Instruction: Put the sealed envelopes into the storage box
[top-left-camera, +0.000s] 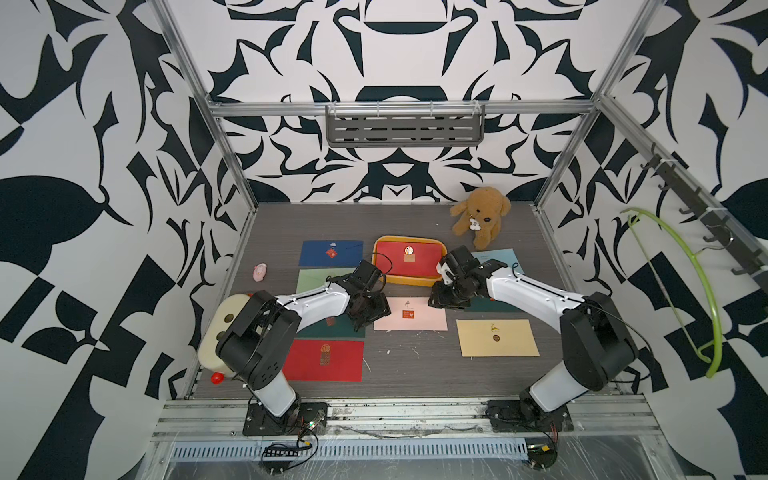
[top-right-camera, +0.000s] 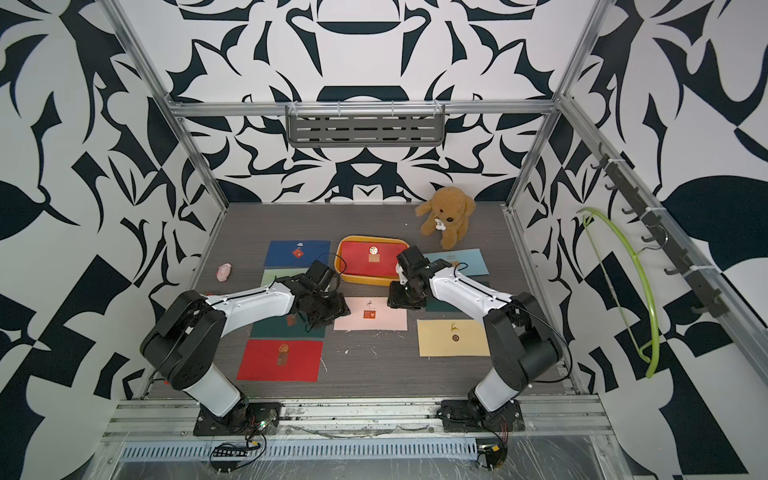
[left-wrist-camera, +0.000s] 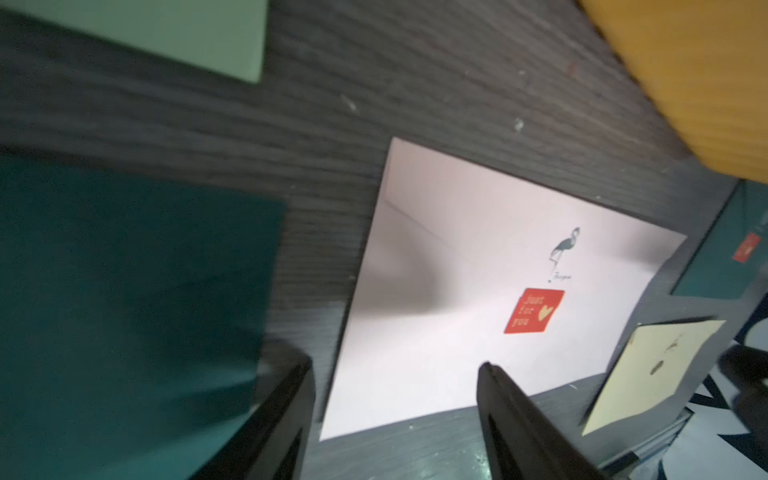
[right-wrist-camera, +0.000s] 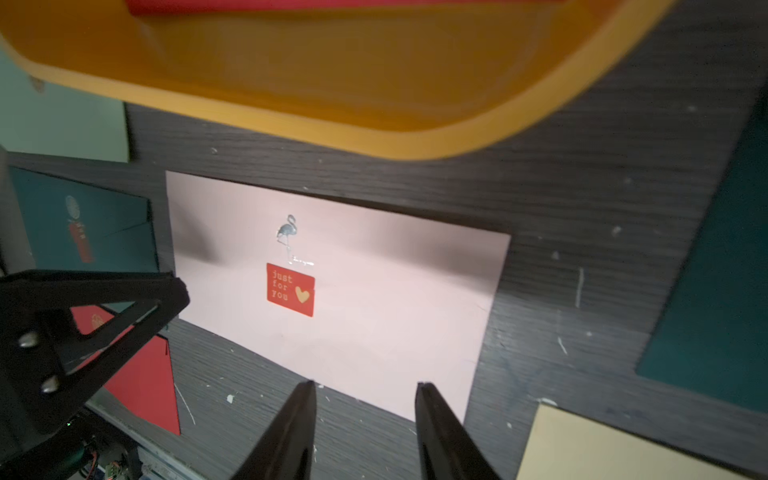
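In the top views an orange storage box (top-left-camera: 412, 281) has a red envelope (top-left-camera: 428, 254) lying inside. Directly in front of it, a pink envelope (right-wrist-camera: 384, 304) lies flat on the table with a small red "just for you" sticker. My left gripper is over its left end, open, nothing between the fingers. Above the right part of it, my right gripper has its fingers apart and empty. Also flat on the table are blue (top-left-camera: 313, 253), light green (top-left-camera: 310, 280), dark green (left-wrist-camera: 120, 320), red (top-left-camera: 345, 364) and yellow (top-left-camera: 520, 339) envelopes.
Another dark green envelope (right-wrist-camera: 720, 304) and a light blue one (top-left-camera: 505, 256) lie on the right, partly under the right arm. A brown plush dog (top-left-camera: 489, 209) sits at the back right. Bare table shows between the red and yellow envelopes.
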